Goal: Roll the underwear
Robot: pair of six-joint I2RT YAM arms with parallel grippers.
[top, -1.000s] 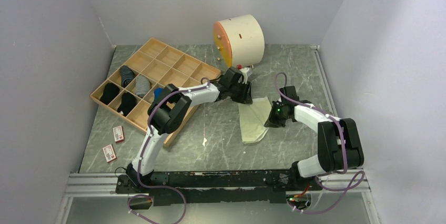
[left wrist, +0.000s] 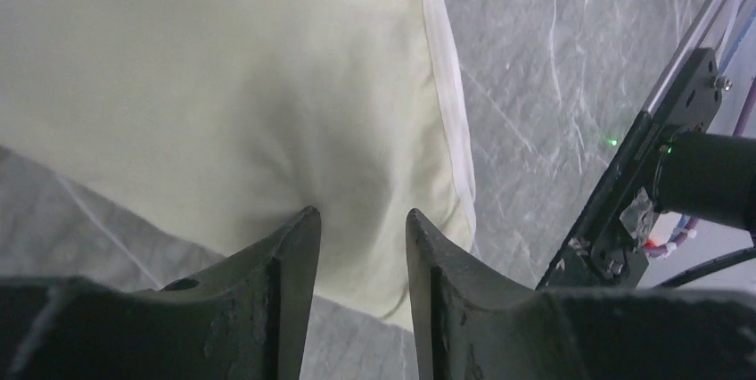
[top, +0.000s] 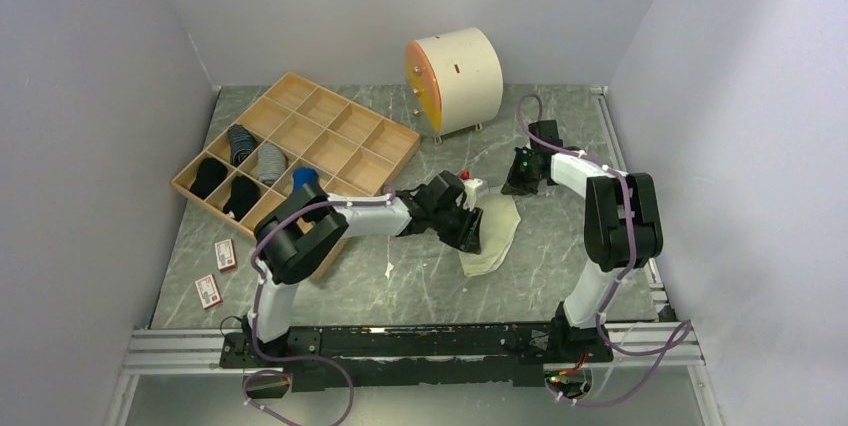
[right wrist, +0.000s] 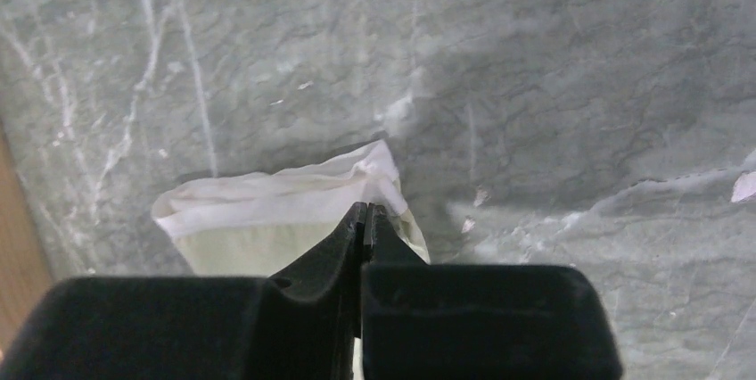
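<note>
The pale cream underwear point(top: 497, 236) lies folded flat into a rough wedge on the marbled table. Over its middle, in the top view, hovers my left gripper point(top: 470, 248); in the left wrist view its fingers point(left wrist: 299, 251) stand part open, with cloth below and nothing visibly held. My right gripper point(top: 508, 191) is at the far right corner of the cloth. The right wrist view shows its fingers point(right wrist: 361, 219) shut beside the white waistband point(right wrist: 267, 202); whether any cloth is pinched between them is hidden.
A wooden compartment organizer point(top: 352, 156) with several rolled garments stands at the left. Behind is a cream drum point(top: 462, 76) with an orange face. Two small red-and-white boxes point(top: 208, 291) lie front left. Bare table surrounds the cloth at front and right.
My left gripper has come from the cloth's far edge toward the front, over its middle. My right gripper has moved along the right side toward the far corner. The cloth looks much the same.
</note>
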